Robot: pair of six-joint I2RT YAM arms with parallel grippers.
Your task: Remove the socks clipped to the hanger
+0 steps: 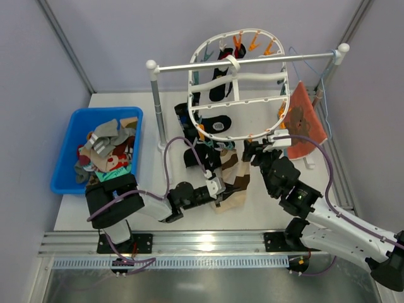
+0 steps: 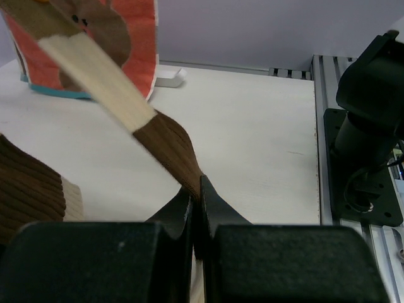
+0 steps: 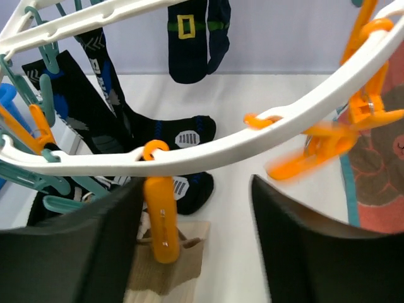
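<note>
A brown-and-beige striped sock [image 1: 241, 173] stretches from the hanger's front edge down to my left gripper [image 1: 227, 191]. In the left wrist view that sock [image 2: 167, 142] runs taut from upper left into the shut fingers of the left gripper. My right gripper is at the hanger's front rim [image 3: 208, 154], its blurred fingers [image 3: 88, 246] apart. An orange clip [image 3: 163, 221] hangs between them, nearer the left finger. Another striped sock [image 2: 28, 189] hangs to the left. Several dark socks [image 1: 211, 123] also hang from the round white hanger [image 1: 255, 77].
A blue bin [image 1: 62, 151] full of socks stands on the left. The hanger hangs from a white rail [image 1: 278, 59] on two posts. An orange cloth with a bear [image 1: 303, 120] hangs at right. The white table [image 1: 278, 211] is clear at front.
</note>
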